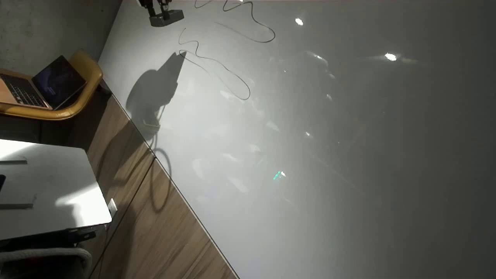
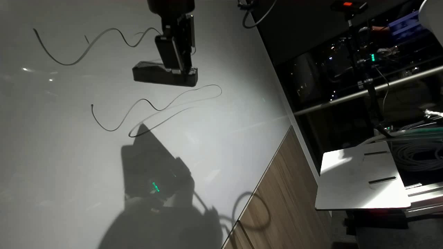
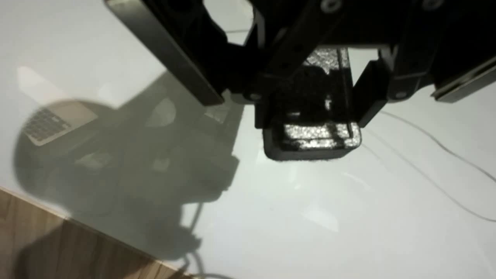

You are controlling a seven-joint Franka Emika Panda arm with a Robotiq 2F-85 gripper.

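Note:
My gripper [image 2: 179, 70] is shut on a dark, rectangular block [image 2: 149, 74] that looks like a whiteboard eraser. In the wrist view the block [image 3: 321, 139] sits between the two fingers, its end edge pale and speckled. Exterior view 1 catches only the block [image 1: 166, 18] and the lower gripper at the top edge. Thin dark wavy lines run across the glossy white board [image 2: 232, 137]; one wavy line [image 2: 143, 99] passes just below the block in exterior view 2, another line [image 2: 83, 54] lies to its left. Whether the block touches the board cannot be told.
Wood panelling [image 1: 186, 246] borders the board. An open laptop [image 1: 58, 83] rests on a yellow chair [image 1: 93, 69], with a small white table [image 1: 55, 186] nearby. The arm's large shadow [image 2: 162, 195] falls on the board, beside glare spots. Much of the board is clear.

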